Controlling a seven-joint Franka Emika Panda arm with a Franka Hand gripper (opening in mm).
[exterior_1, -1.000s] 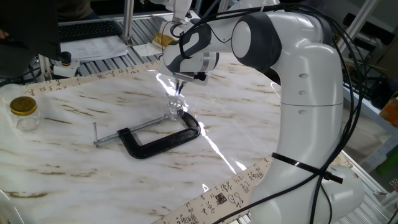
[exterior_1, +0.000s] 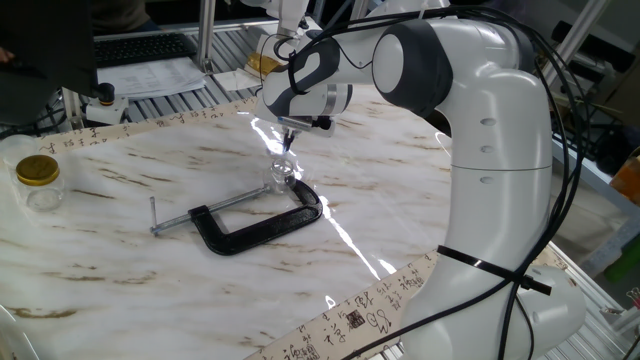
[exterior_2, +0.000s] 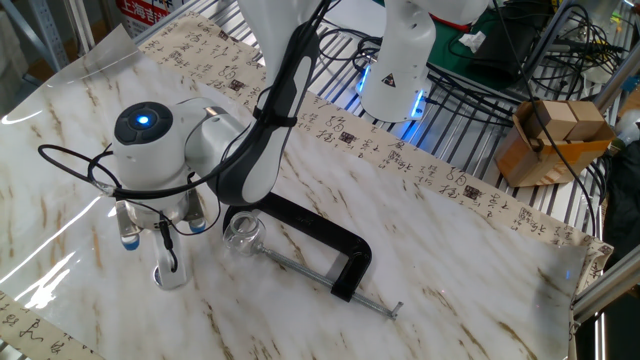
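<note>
My gripper (exterior_2: 163, 235) points down over the table, its dark fingers (exterior_2: 130, 243) close together, and no object shows between them. In exterior view 1 it hangs just behind a small clear glass jar (exterior_1: 282, 172). The same jar (exterior_2: 243, 232) sits at the end of a black C-clamp (exterior_2: 325, 235), beside the gripper and apart from it. The C-clamp (exterior_1: 262, 234) lies flat with its metal screw rod (exterior_1: 232, 203) reaching left in exterior view 1. Exactly how high the fingertips are above the table is hard to tell.
A glass jar with a gold lid (exterior_1: 38, 172) stands at the far left of exterior view 1. A cardboard box (exterior_2: 555, 145) sits beyond the table edge, near another white robot base (exterior_2: 393, 95). The marbled tabletop (exterior_2: 480, 275) right of the clamp is clear.
The dark finger parts below the wrist look slightly shifted from a second ago. The clamp, jars and rest of the arm have stayed put.
</note>
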